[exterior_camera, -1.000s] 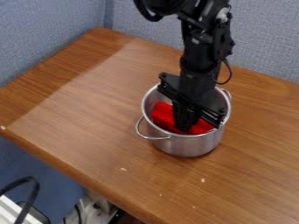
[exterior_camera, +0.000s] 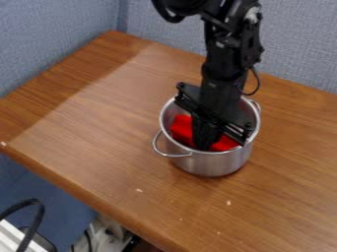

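Note:
A steel pot with wire handles stands on the wooden table. A red object lies inside it, partly hidden by the black gripper, which reaches down into the pot from above. The fingertips are dark and crowded against the pot's contents, so whether they are open or shut, or touch the red object, is hard to see.
The wooden table is clear to the left and right of the pot. Grey-blue padded walls stand behind it. Cables and a white object are below the table's edge at bottom left.
The arm and gripper have shifted very slightly within the pot, covering a little more of the red object. The pot stays in place.

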